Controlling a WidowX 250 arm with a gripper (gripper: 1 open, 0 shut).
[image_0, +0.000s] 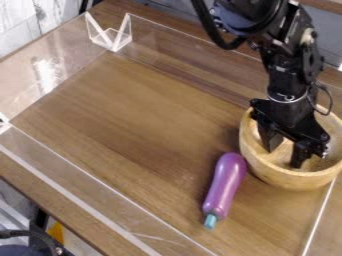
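My gripper reaches down from the upper right into a tan wooden bowl at the right of the table. Its dark fingers are inside the bowl; whether anything is between them is hard to tell. A purple eggplant-like object with a pale teal tip lies just left and in front of the bowl.
The wooden table is clear across its middle and left. A clear angular holder sits at the back left. Transparent edging runs along the left side, with dark cables at the lower left.
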